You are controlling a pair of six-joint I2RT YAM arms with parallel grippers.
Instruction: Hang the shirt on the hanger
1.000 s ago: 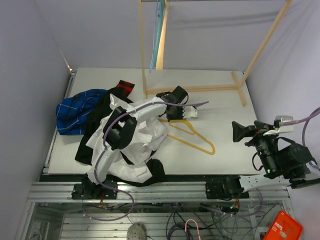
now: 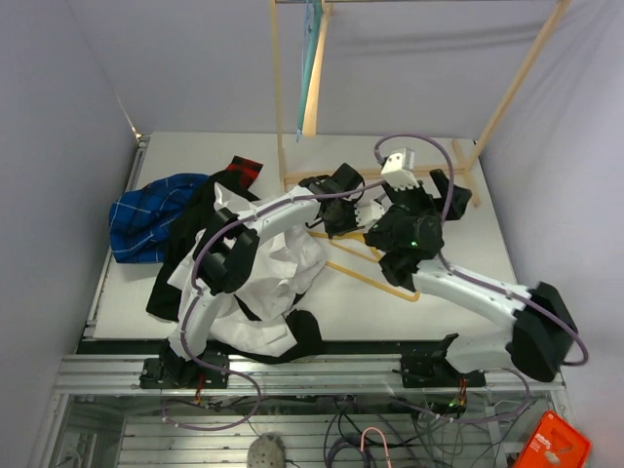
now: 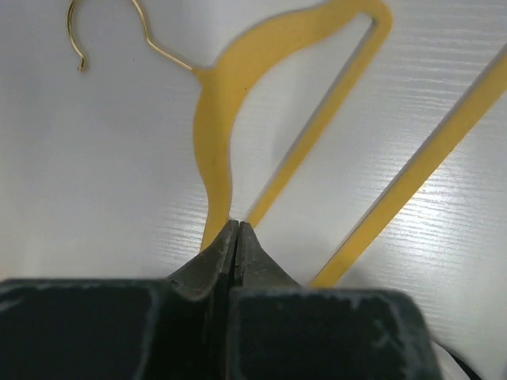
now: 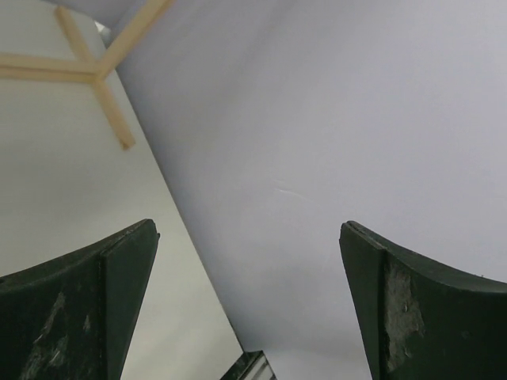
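Observation:
A yellow wooden hanger (image 3: 238, 71) with a thin wire hook (image 3: 141, 17) lies on the table. My left gripper is shut just above the hanger, its dark fingertips pressed together. From above, the left gripper (image 2: 336, 219) is partly hidden by its own arm. White cloth of a shirt (image 2: 292, 263), with black parts, lies crumpled under and beside the left arm. My right gripper (image 2: 456, 192) hovers over the right half of the table, open and empty. In the right wrist view, its fingers (image 4: 119, 293) stand wide apart.
A wooden rack (image 2: 517, 78) stands at the back, with hangers (image 2: 312, 78) on its top bar. Blue plaid cloth (image 2: 156, 216) lies at the far left. Grey walls close in both sides. The table's right front is clear below the right arm.
The right arm has swung from the lower right corner in over the right-middle of the table and now covers part of the hanger. The left arm has barely moved.

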